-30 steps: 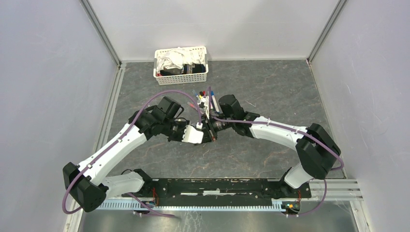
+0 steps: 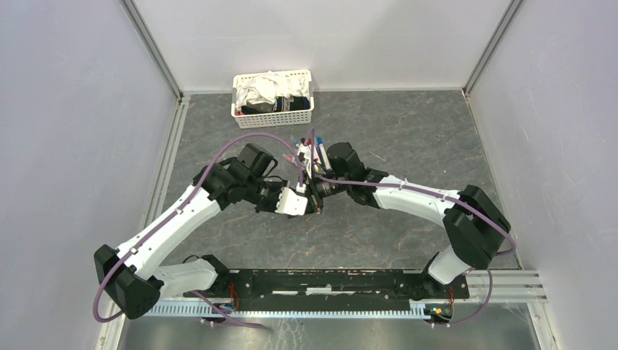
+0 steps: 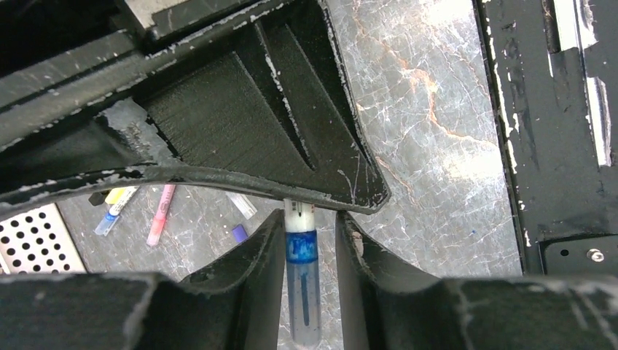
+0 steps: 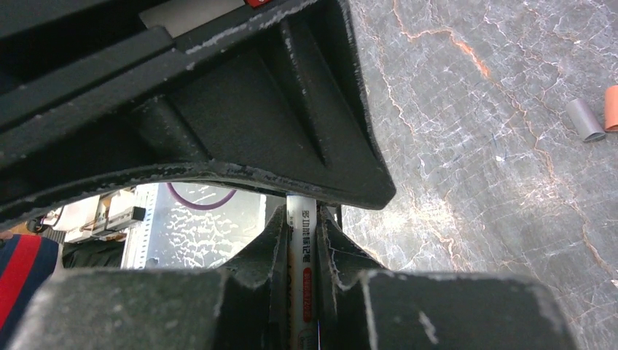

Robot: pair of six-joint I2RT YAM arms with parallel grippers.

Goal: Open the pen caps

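Observation:
A white pen [image 4: 302,251] with printed text stands between the pads of my right gripper, which is shut on its barrel. In the left wrist view, the pen's blue end and clear blue-tinted cap [image 3: 302,295] hang below a black finger of the other gripper. My left gripper is partly open around this capped end. Its left finger is at the cap's edge, while a gap shows on the right. From above, the two grippers meet near mid-table and hide most of the pen.
Several pens, including a pink one [image 3: 161,214], lie on the table behind the grippers. A purple cap [image 3: 239,233], a grey cap [image 4: 585,120] and an orange cap [image 4: 612,109] are loose. A white basket [image 2: 273,120] holding cloth stands at the back. The right side of the table is mostly clear.
My right gripper has shifted slightly left, towards the left gripper. The left arm has stayed almost in place.

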